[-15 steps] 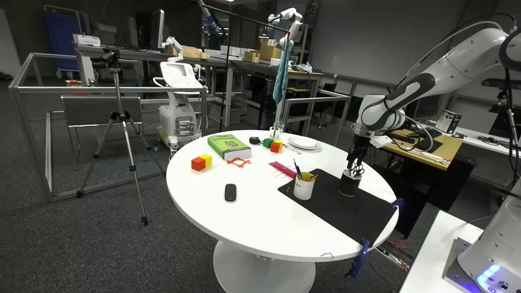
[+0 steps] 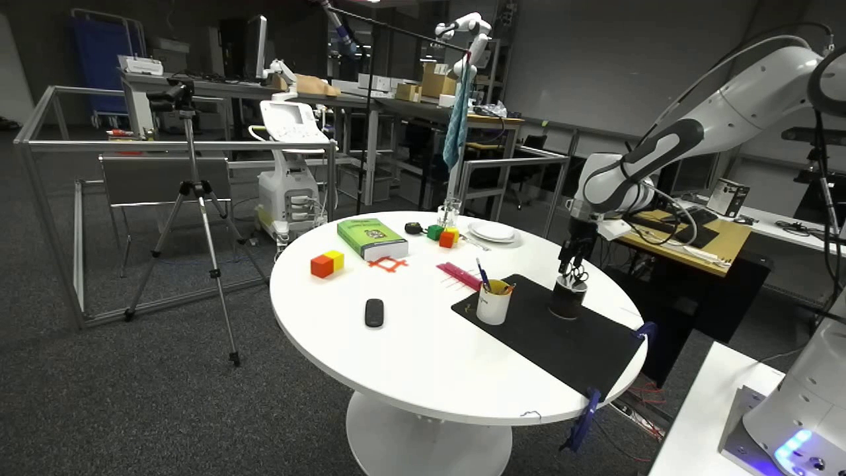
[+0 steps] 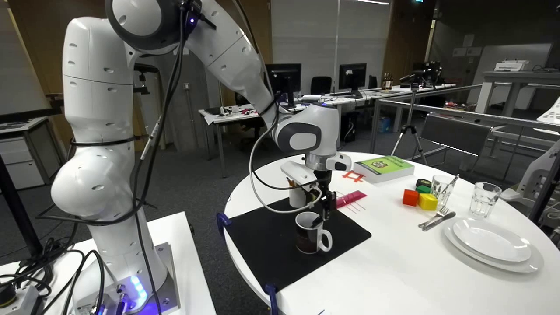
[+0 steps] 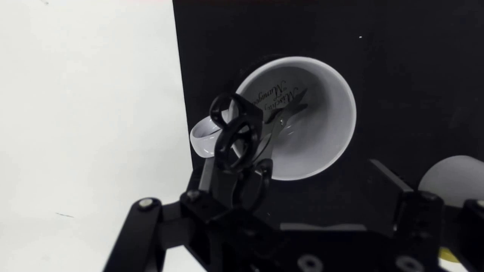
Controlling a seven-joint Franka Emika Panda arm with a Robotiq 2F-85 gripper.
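Note:
A dark mug point(image 2: 568, 301) with a white inside stands upright on the black mat point(image 2: 547, 349). In the wrist view, black-handled scissors point(image 4: 245, 131) rest in the mug point(image 4: 333, 136), blades down inside and handles leaning over the rim near the mug's handle. My gripper is open above, its fingers spread wide. The scissors' handles lie close to the left finger point(image 4: 206, 174); whether they touch cannot be told. Exterior view 2 has the gripper point(image 3: 328, 205) just over the mug point(image 3: 306, 236), by the side where its handle is.
A white pen cup point(image 2: 493, 305) stands on the mat near the mug. Farther off are a pink packet point(image 2: 460, 276), a green book point(image 2: 373, 238), colored cubes point(image 2: 448, 238), plates point(image 2: 492, 231) and a black mouse point(image 2: 374, 313). Blue clamps point(image 2: 588, 412) grip the table edge.
My gripper has shifted slightly left in exterior view 1. The mug and pen cup have stayed in place.

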